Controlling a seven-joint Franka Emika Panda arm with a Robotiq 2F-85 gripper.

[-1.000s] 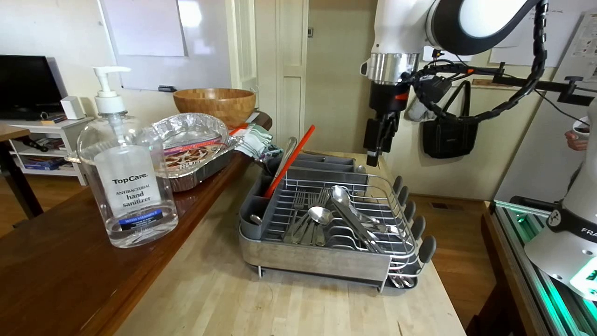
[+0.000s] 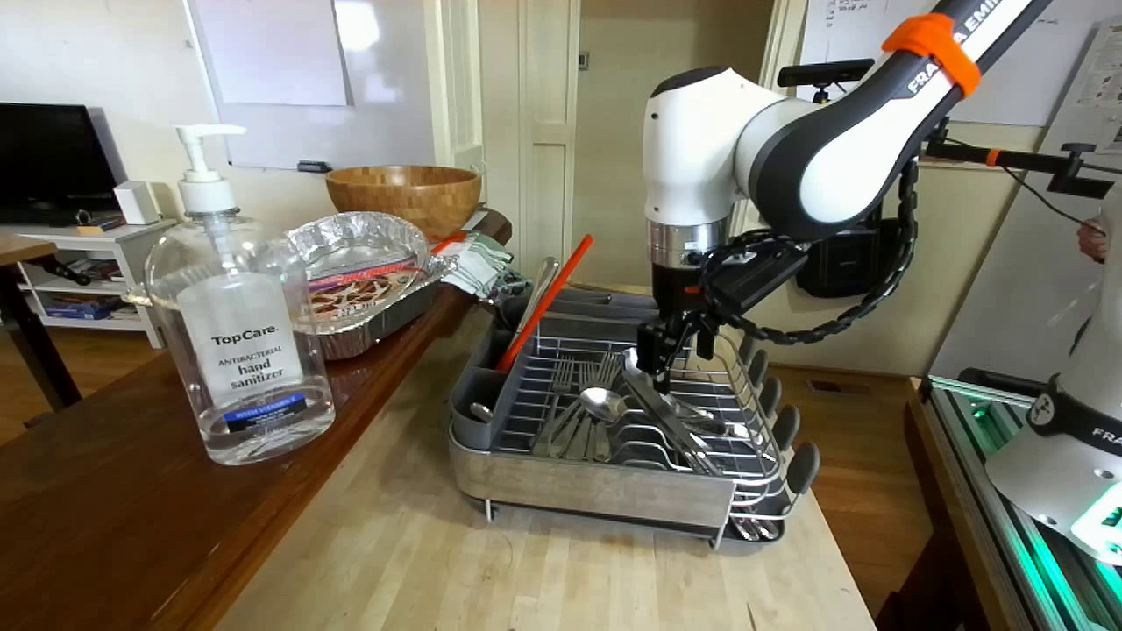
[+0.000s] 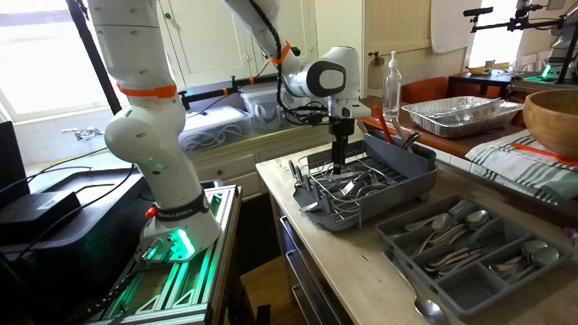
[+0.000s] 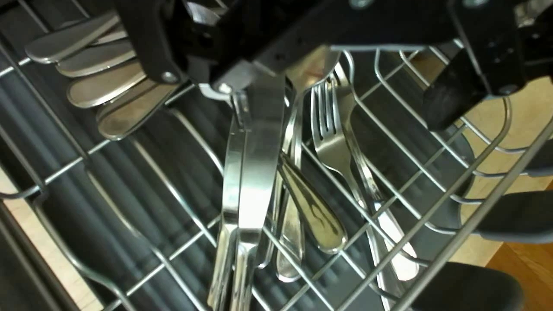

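Note:
My gripper is open, one finger point(image 4: 236, 77) over a pair of knives and the other out to the right. A knife point(image 4: 259, 181) lies beneath the left finger, a second knife right beside it. Between the spread fingers appear a fork point(image 4: 332, 145), another fork alongside it, and a partly covered spoon bowl. In exterior view 1 the gripper point(image 2: 664, 368) reaches down into the dish rack point(image 2: 589, 489), close above the cutlery. A spoon point(image 2: 602, 404) rests left of it among several forks. Whether the fingertips touch any cutlery, I cannot tell.
A grey cutlery tray point(image 3: 460, 308) with spoons and forks sits beside the rack in exterior view 2, a loose spoon point(image 3: 431, 309) next to it. The rack's caddy point(image 3: 412, 162) holds upright utensils. A sanitizer bottle point(image 2: 247, 347) stands on the raised ledge.
The arm has come down and moved left in exterior view 1, bringing the gripper from above the rack's far side into it. The cutlery looks unmoved.

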